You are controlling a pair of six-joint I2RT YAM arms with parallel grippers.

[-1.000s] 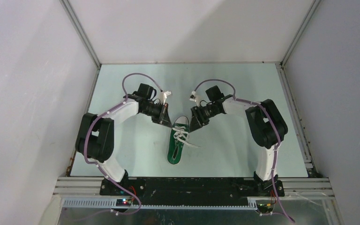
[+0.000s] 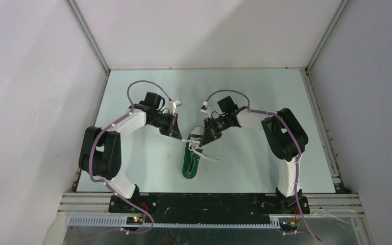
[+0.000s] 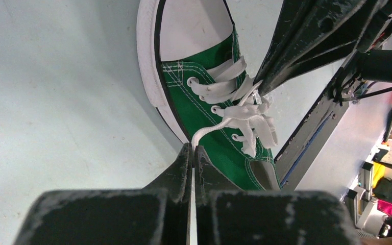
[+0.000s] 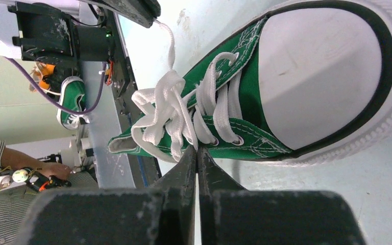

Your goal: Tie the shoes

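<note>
A green canvas shoe (image 2: pixel 191 164) with white toe cap lies toe-away at the table's middle, its white laces (image 4: pixel 163 107) bunched in loops over the eyelets. To its upper left, my left gripper (image 2: pixel 179 137) is shut on a lace (image 3: pixel 208 128) that runs in a slack curve from the shoe into its fingertips. My right gripper (image 2: pixel 204 142) is shut low over the laces from the right; in the right wrist view white lace meets its fingertips (image 4: pixel 197 153), though whether any is pinched there I cannot tell.
The pale table (image 2: pixel 260 163) is clear around the shoe and both arms. White walls enclose it at the back and sides. The two grippers are close together at the shoe.
My left gripper has moved slightly leftward, drawing the lace out from the shoe. My right gripper has moved left and toward the front, further over the laces. The shoe has stayed in place.
</note>
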